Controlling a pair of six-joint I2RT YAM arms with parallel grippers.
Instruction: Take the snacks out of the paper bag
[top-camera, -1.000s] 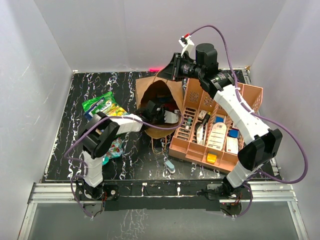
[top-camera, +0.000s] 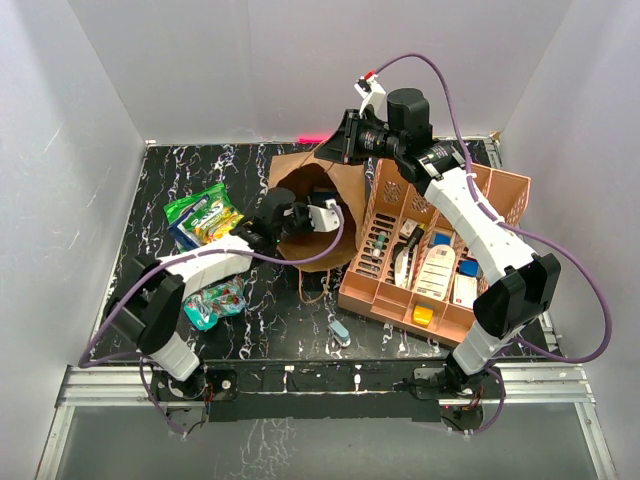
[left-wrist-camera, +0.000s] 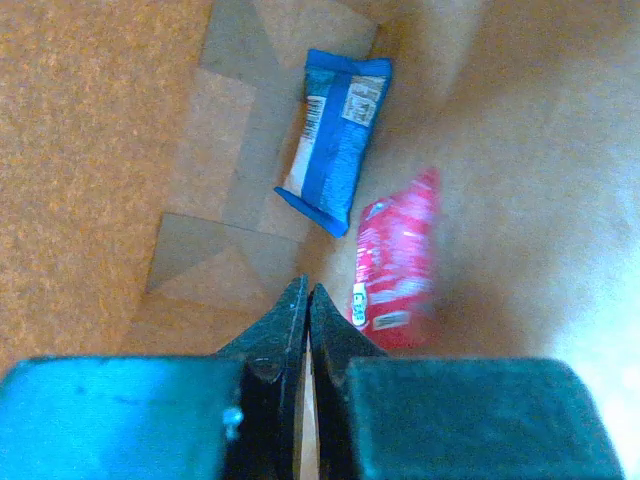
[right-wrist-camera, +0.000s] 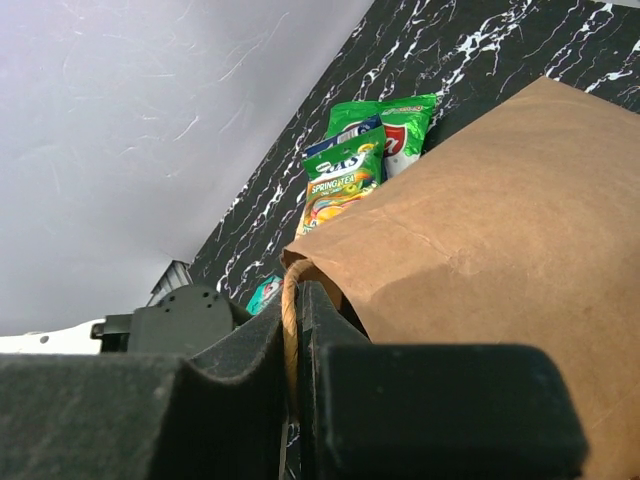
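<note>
The brown paper bag (top-camera: 348, 185) lies with its mouth toward the front. Its twisted handle (right-wrist-camera: 290, 330) runs between the fingers of my right gripper, which is shut on it and holds up the bag's edge. In the left wrist view, a blue snack packet (left-wrist-camera: 338, 140) and a pink-red packet (left-wrist-camera: 393, 265) lie inside the bag. My left gripper is shut with nothing visible between its fingers, pointing into the bag just short of the packets. Green snack bags (top-camera: 205, 218) and a teal packet (top-camera: 214, 302) lie on the table at left.
A pink divided organizer (top-camera: 395, 312) with several items stands right of the bag. A small grey-blue object (top-camera: 340, 333) lies on the dark marbled table in front. Clear table lies between it and the teal packet.
The left arm has drawn back to the left, its gripper now nearer the bag's mouth. The bag shifted slightly left. The right arm has hardly moved.
</note>
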